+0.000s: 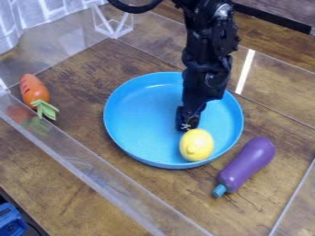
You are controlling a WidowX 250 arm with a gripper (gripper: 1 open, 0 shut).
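A blue plate (143,120) lies in the middle of the wooden table. A small yellow object (196,145) rests on its front right part. My dark gripper (187,121) comes down from the top over the back right of the plate, its tips just behind the yellow object. Its fingers are dark and overlapping in this view, so their spread is hard to make out.
A purple eggplant-like toy (250,161) lies right of the plate. An orange carrot toy (35,90) is at the left. A clear plastic edge runs along the lower left. The table's back left is clear.
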